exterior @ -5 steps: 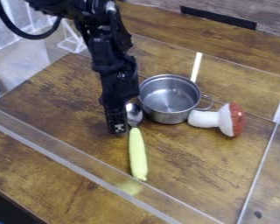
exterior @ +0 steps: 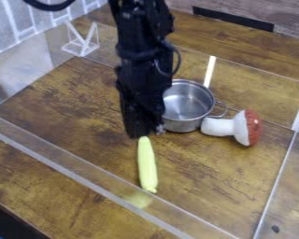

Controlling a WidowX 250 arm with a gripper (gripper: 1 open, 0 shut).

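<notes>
The black gripper (exterior: pixel 139 121) hangs over the wooden table, left of the steel pot (exterior: pixel 190 108) and above the upper end of a pale yellow corn-like piece (exterior: pixel 147 170). It covers part of the pot's left side, and its fingertips are dark and hard to make out, with nothing visible held between them. A white mushroom with a red cap (exterior: pixel 246 128) lies on its side right of the pot. The small silver item seen earlier beside the pot is hidden behind the gripper.
A white wire-like stand (exterior: pixel 85 35) sits at the back left. A white stick (exterior: pixel 209 71) stands behind the pot. The table's left and lower right are mostly clear.
The arm has grown larger in view and shifted slightly right and up, now covering the silver item and part of the pot. The pot, yellow piece and mushroom have not visibly moved.
</notes>
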